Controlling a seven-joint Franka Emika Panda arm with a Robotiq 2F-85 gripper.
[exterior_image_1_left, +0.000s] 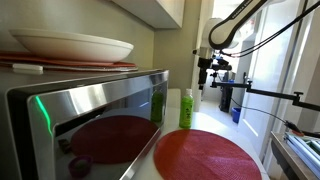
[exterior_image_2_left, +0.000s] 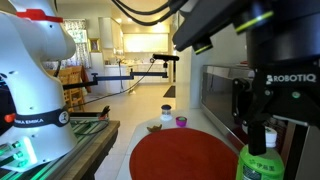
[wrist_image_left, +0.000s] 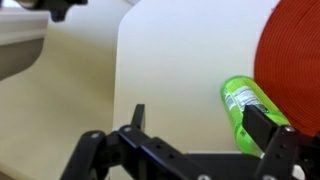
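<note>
A green bottle (exterior_image_1_left: 186, 110) with a pale cap stands upright on the white counter, just beyond the round red mat (exterior_image_1_left: 205, 158). In the wrist view the bottle (wrist_image_left: 243, 103) appears low and right of centre, its lower part hidden by one of my fingers. My gripper is open above the counter, its fingers apart with nothing held between them. Seen from exterior view 1, the arm is above and to the right of the bottle. In exterior view 2 the gripper body looms large, close to the bottle (exterior_image_2_left: 260, 166).
A shiny metal-fronted appliance (exterior_image_1_left: 95, 97) runs along the counter and reflects the mat and bottle. A white bowl (exterior_image_1_left: 72, 45) rests on top of it. Two small jars (exterior_image_2_left: 166, 112) stand beyond the mat. Bare counter (wrist_image_left: 175, 65) lies left of the bottle in the wrist view.
</note>
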